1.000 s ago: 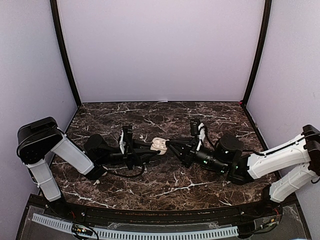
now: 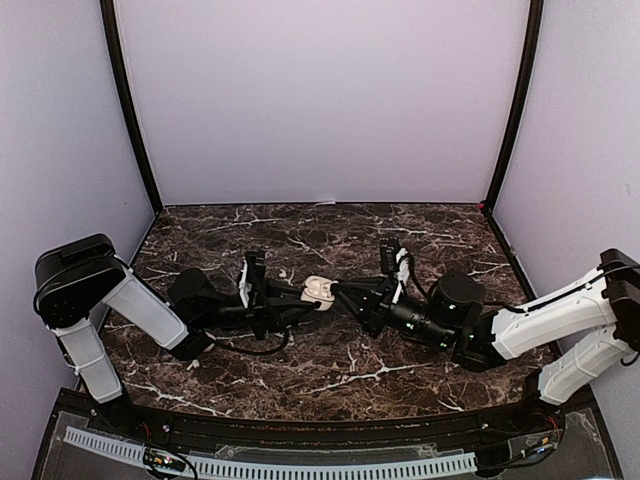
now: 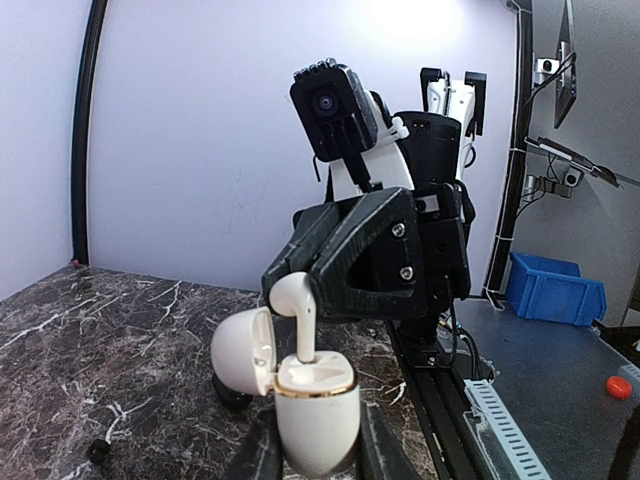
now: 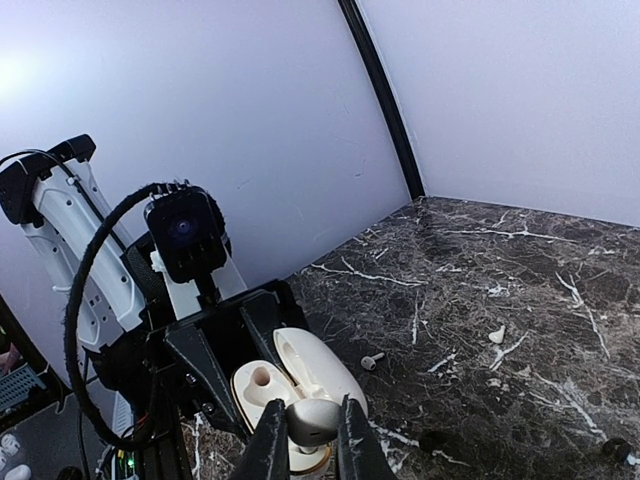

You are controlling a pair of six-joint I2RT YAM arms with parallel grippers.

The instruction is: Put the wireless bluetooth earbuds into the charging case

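My left gripper is shut on the white charging case (image 3: 318,420), which stands upright with its lid (image 3: 245,350) swung open. Over it, a white earbud (image 3: 295,297) is pinched by its head in my right gripper, its stem pointing down. The stem's lower end meets the case's top face; how deep it goes cannot be told. In the right wrist view, an empty round hole shows in the case (image 4: 262,380) beside the earbud's head (image 4: 313,418). From the top view, both grippers meet at the case (image 2: 318,291) above the table.
Two small pale pieces lie on the dark marble table (image 4: 450,280): a white one (image 4: 497,335) and a greyish one (image 4: 371,361), too small to identify surely. A blue bin (image 3: 555,288) stands off to the right. Behind the arms, the table is largely clear.
Both arms stay practically where they were. The case and earbud show no clear shift beyond a very slight one at the grippers.
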